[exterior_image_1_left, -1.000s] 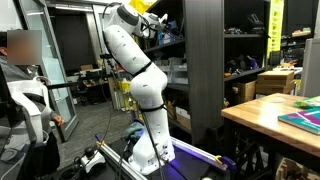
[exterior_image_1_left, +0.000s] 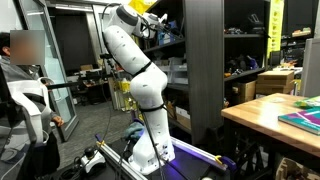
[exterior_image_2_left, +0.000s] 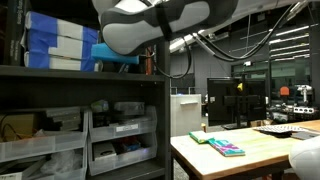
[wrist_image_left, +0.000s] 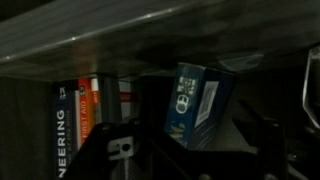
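In the wrist view a blue box or book (wrist_image_left: 190, 105) with pale lettering stands on a dark shelf, tilted a little. My gripper is open around it, one dark finger (wrist_image_left: 115, 140) on the left and another on the right. A gap shows at the right; whether the left finger touches is too dark to tell. Left of it are books, one with a white-lettered dark spine (wrist_image_left: 62, 130) and one orange (wrist_image_left: 88, 105). The exterior views do not show the gripper's fingers clearly; the arm (exterior_image_1_left: 140, 75) reaches up to the high shelf.
A grey shelf edge (wrist_image_left: 130, 40) crosses above the blue box in the wrist view. Plastic bins (exterior_image_2_left: 120, 130) and boxes fill the shelves below. A wooden table (exterior_image_1_left: 265, 115) with colourful books (exterior_image_1_left: 300, 118) stands to the right.
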